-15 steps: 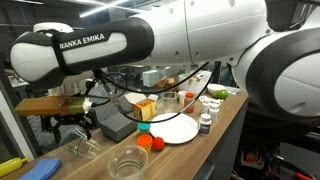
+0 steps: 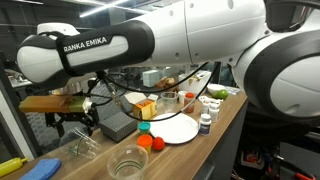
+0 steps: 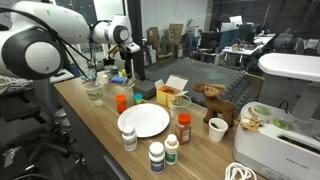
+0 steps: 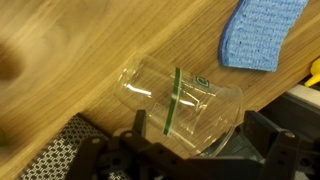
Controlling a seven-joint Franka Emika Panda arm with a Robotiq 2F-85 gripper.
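Note:
A clear glass (image 4: 180, 100) with a green stripe lies on its side on the wooden table, seen in the wrist view. In exterior view 1 the same glass (image 2: 84, 149) is below my gripper (image 2: 73, 130), which stands open. From the wrist, the open gripper has one finger on each side of the glass's near part, with nothing visibly clamped. Whether the fingers touch the glass, I cannot tell. In exterior view 2 the gripper (image 3: 126, 73) hangs at the far end of the table.
A blue cloth (image 4: 262, 32) and a dark mesh box (image 4: 68, 152) flank the glass. A larger clear container (image 2: 128, 162), an orange-red lid (image 2: 145, 141) and a white plate (image 2: 180, 127) stand farther right in exterior view 1. A yellow squeeze bottle (image 2: 12, 165) lies left.
My arm and gripper have shifted slightly to the right in exterior view 1. The fingers remain apart, and the glass shows no clear movement.

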